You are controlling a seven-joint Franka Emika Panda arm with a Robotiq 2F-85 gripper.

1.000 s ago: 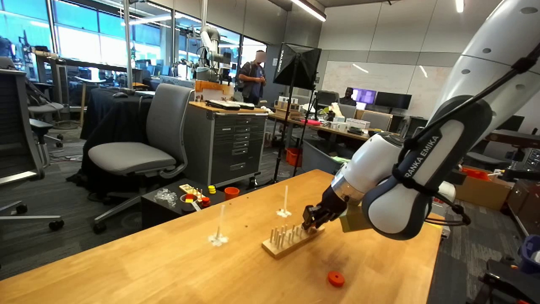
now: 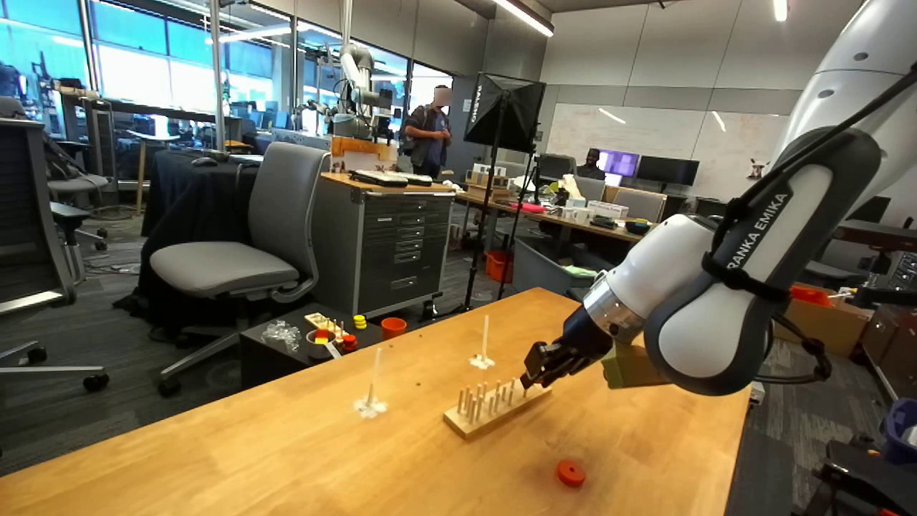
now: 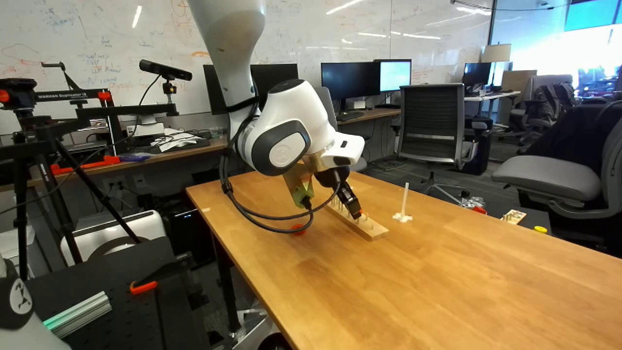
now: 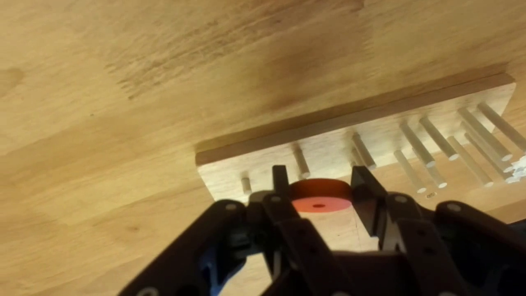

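Note:
A red disc with a small centre hole (image 4: pixel 321 189) is pinched between the fingers of my gripper in the wrist view; no peg shows through the hole. Below and beyond it lies the wooden peg board (image 4: pixel 261 170), its pegs rising from short at one end to tall at the other. Exterior view 1 has the gripper (image 2: pixel 526 383) low over the short-peg end of this board (image 2: pixel 468 425). Whether the disc touches a peg cannot be told. Another red disc (image 2: pixel 571 473) lies flat on the table, away from the board.
Two thin upright rods, one nearer (image 2: pixel 374 378) and one farther (image 2: pixel 485 340), stand on white bases on the table. A low black side table holds an orange cup (image 2: pixel 393 327) and yellow pieces (image 2: pixel 359 321). The table's left part is clear.
The arm has shifted a little to the right in exterior view 1, and the gripper with it. The peg board and the loose red disc look unmoved.

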